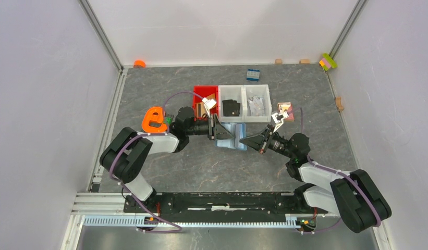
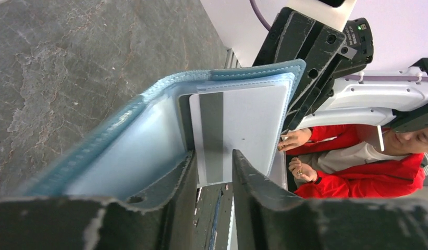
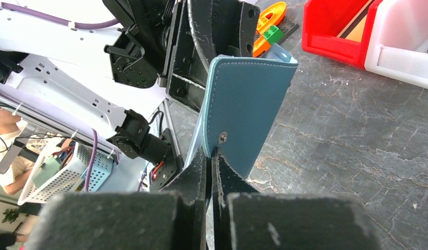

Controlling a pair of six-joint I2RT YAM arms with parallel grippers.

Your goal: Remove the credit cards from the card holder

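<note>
The light-blue card holder (image 1: 240, 143) is open between the two grippers at the centre. In the right wrist view its cover (image 3: 245, 104) stands upright, with my right gripper shut on its edge. In the left wrist view a pale card (image 2: 253, 125) with a grey stripe sits in a sleeve of the holder. My left gripper is part open at the bottom of that card, fingertips to either side; whether it touches the card is unclear.
Behind the holder stand a red bin (image 1: 205, 89) and white bins (image 1: 244, 94). An orange object (image 1: 149, 117) lies at left, a small box (image 1: 284, 107) at right. The front of the table is clear.
</note>
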